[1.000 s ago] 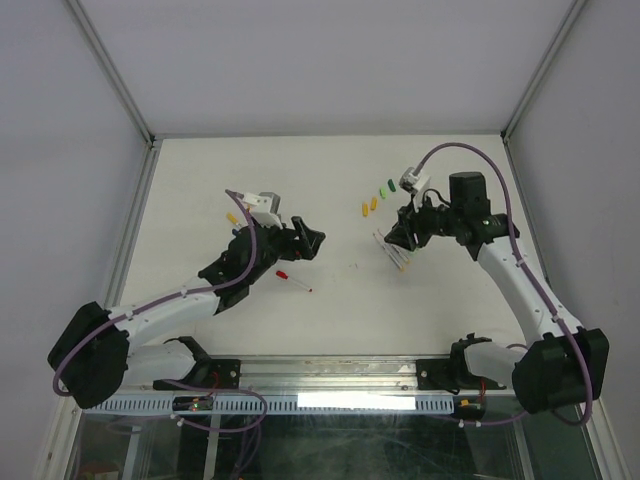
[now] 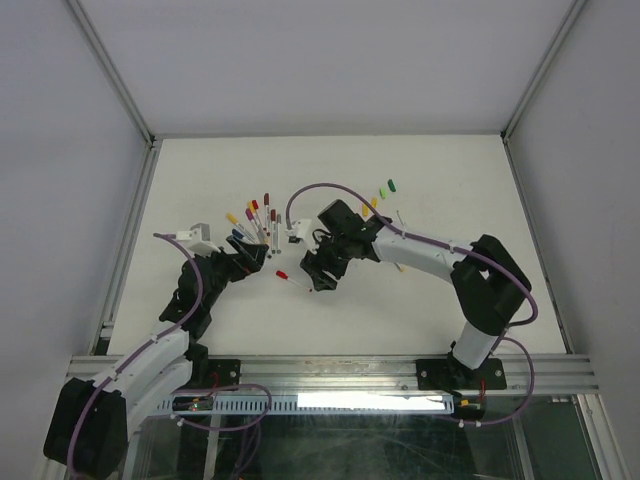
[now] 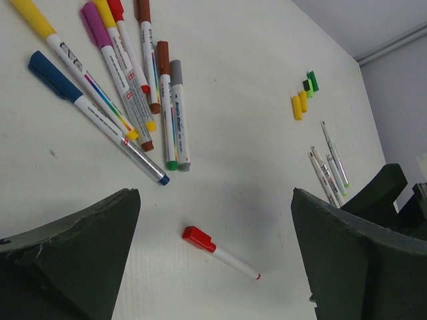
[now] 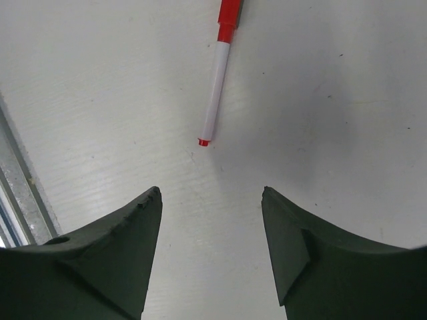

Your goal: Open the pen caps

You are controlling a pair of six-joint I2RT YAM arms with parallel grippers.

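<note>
A red-capped white marker [image 3: 227,257] lies alone on the table. In the right wrist view its red cap [image 4: 228,17] is at the far end, with my open right gripper just short of its white end. My left gripper [image 2: 247,257] is open over the left side, near a group of capped pens [image 3: 113,87] in several colours, including a dark blue one [image 3: 55,79]. Nothing is between either gripper's fingers.
Loose caps [image 3: 297,108] in yellow, green and dark colours lie at the back right, with uncapped pens [image 3: 321,175] below them. The back of the white table [image 2: 330,155] is otherwise clear.
Both arms have moved left over the last second. The right gripper has come from the right-side pens down toward the lone red marker; the left gripper has drawn back toward the left group.
</note>
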